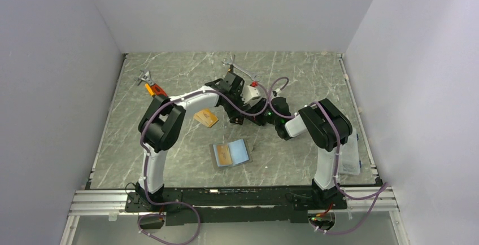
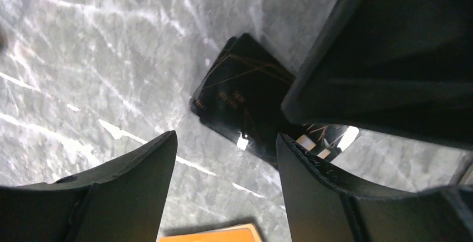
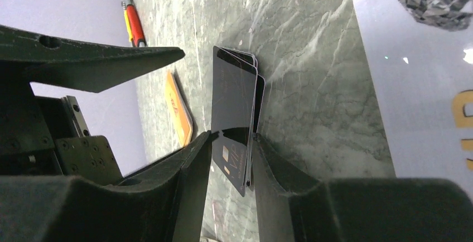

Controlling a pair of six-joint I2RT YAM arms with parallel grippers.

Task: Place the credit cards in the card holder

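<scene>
A stack of black cards lies on the marble surface below both grippers; in the right wrist view it (image 3: 230,108) stands between and just beyond the fingertips of my right gripper, which is part open around its near edge. My left gripper hangs part open over the stack, nothing clearly held. Orange cards (image 1: 206,118) lie to the left. The card holder (image 1: 230,153), grey with a blue inside and a gold card on it, lies at the front centre.
Pliers (image 1: 155,88) lie at the back left, a wrench (image 1: 243,70) at the back centre, a clear plastic box (image 1: 350,160) at the right edge. The surface left and right of the holder is clear.
</scene>
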